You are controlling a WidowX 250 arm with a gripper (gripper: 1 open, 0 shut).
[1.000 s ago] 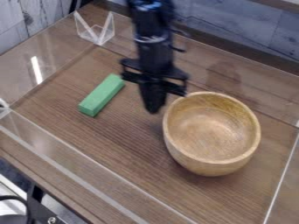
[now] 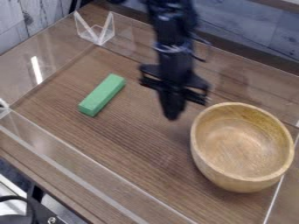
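The dark robot arm reaches down from the top centre to its gripper point(image 2: 173, 106), which hangs over the middle of the wooden table. A wide tan bowl point(image 2: 239, 171) sits at the right, to the lower right of the gripper. A green block point(image 2: 103, 95) lies to the left of the gripper, apart from it. I cannot tell whether the fingers are open or shut; nothing is clearly held between them.
Clear wire-like shapes stand at the top left and left edge. The table's centre and lower left are bare. A dark cable lies at the bottom left corner, and the table's back edge runs along the top right.
The bowl has moved down and to the right since one second ago. The gripper has shifted slightly. The green block is in the same place.
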